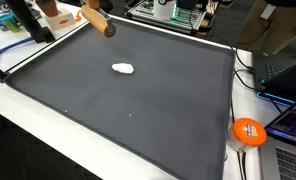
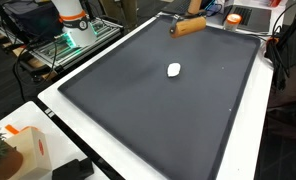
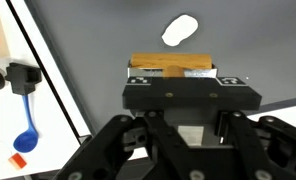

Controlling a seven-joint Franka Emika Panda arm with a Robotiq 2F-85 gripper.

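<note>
A wooden piece point(image 3: 171, 61) with a short stem is held in front of my gripper, whose fingers are shut on it in the wrist view. Exterior view 1 has this brown wooden piece point(image 1: 98, 20) tilted near the top left, over the far edge of the dark mat. From the other side, the wooden piece point(image 2: 188, 26) appears near the mat's far end, its stem rising out of frame. A small white oval object point(image 3: 179, 30) lies on the mat, apart from the wood; it shows as a white spot point(image 1: 123, 68) in exterior view 1.
The dark grey mat point(image 2: 138, 105) is otherwise clear. An orange-topped round container point(image 1: 248, 132) stands off its right side in exterior view 1. A blue spoon point(image 3: 27, 130) and a black block point(image 3: 24, 76) lie beside the mat in the wrist view.
</note>
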